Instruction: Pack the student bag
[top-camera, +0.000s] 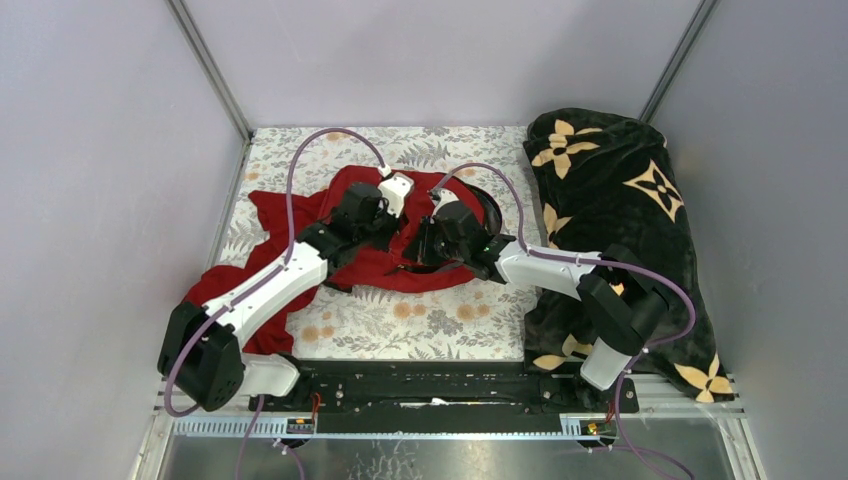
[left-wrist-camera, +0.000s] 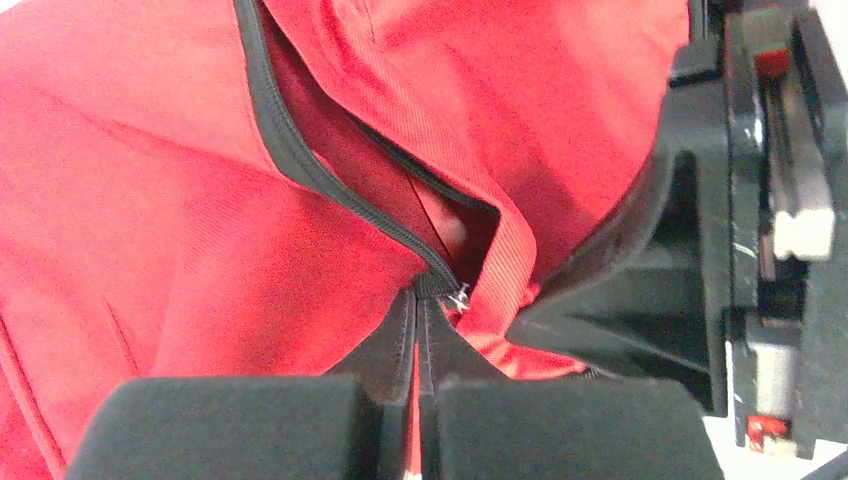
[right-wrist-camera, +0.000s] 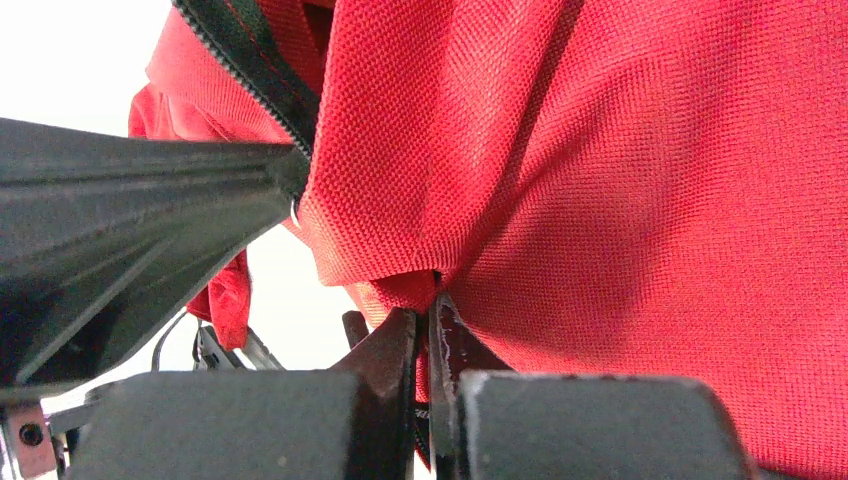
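Note:
The red fabric bag (top-camera: 360, 270) lies crumpled in the middle of the table. My left gripper is shut at the dark zipper (left-wrist-camera: 320, 175) near its small metal pull; whether it holds it I cannot tell. Close beside it, my right gripper is shut low on the red cloth, at a fold near the zipper's end; whether cloth is pinched between the fingertips is not clear. Each wrist view shows the other gripper's black body right beside the bag's opening.
A black blanket (top-camera: 610, 180) with beige flower shapes covers the right side. The patterned mat (top-camera: 430, 330) is bare along the front and back. Pale walls enclose the sides and back.

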